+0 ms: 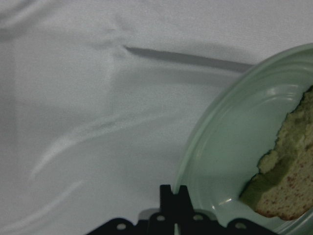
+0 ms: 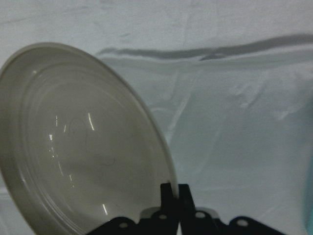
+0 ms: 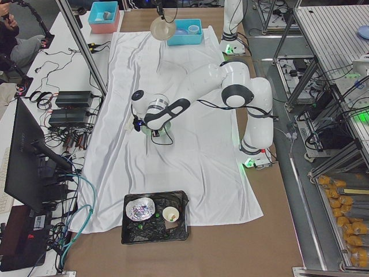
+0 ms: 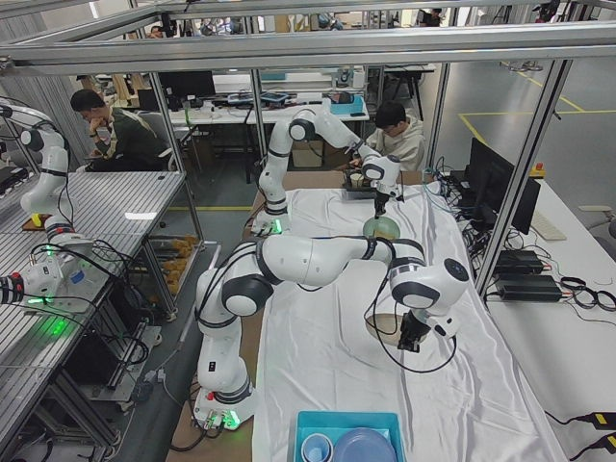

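Note:
A beige plate (image 3: pixel 163 29) hangs raised near the blue bin at the top of the camera left view; in the right wrist view the plate (image 2: pixel 78 137) has its rim in my right gripper, which is shut on it. My left gripper is shut at the rim of a pale green plate (image 1: pixel 215 147) holding a torn, spotted flatbread (image 1: pixel 283 181). The frames don't show clearly whether that rim is between its fingers. In the camera left view my left arm largely hides the green plate.
A blue bin (image 4: pixel 348 422) with a cup and blue plate stands at the far end of the white cloth (image 3: pixel 173 173). A black tray (image 3: pixel 154 234) with a foil bowl and cup sits at the opposite end. The cloth between is mostly clear.

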